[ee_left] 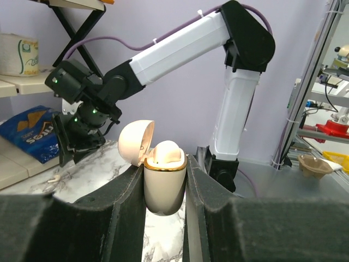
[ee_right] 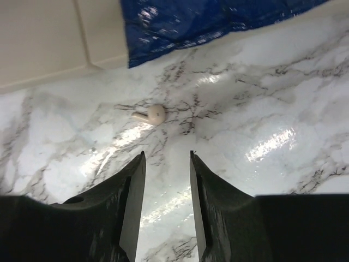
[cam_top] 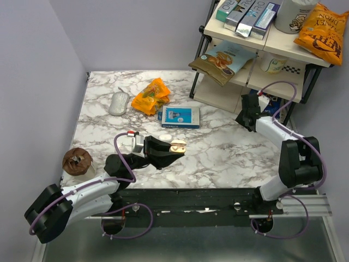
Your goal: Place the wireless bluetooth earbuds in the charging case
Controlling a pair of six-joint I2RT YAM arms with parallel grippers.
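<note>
Pinched between the fingertips of my left gripper is the cream charging case (ee_left: 164,195), its lid (ee_left: 136,141) flipped up. A gold band runs round the case's rim, and a pale rounded shape shows at its mouth; whether that is an earbud I cannot tell. In the right wrist view an earbud (ee_right: 156,114) lies on the marble table, its stem pointing left. My right gripper is open above the table with nothing between its fingers, and the earbud is ahead of the fingertips. From the top, the right arm hides this earbud.
Beyond the earbud, a blue bag (ee_right: 185,24) rests on the bottom shelf (ee_right: 32,49), close by. A blue box (cam_top: 180,117), an orange bag (cam_top: 151,97) and a small white object (cam_top: 165,137) sit on the table. The middle right of the table is bare.
</note>
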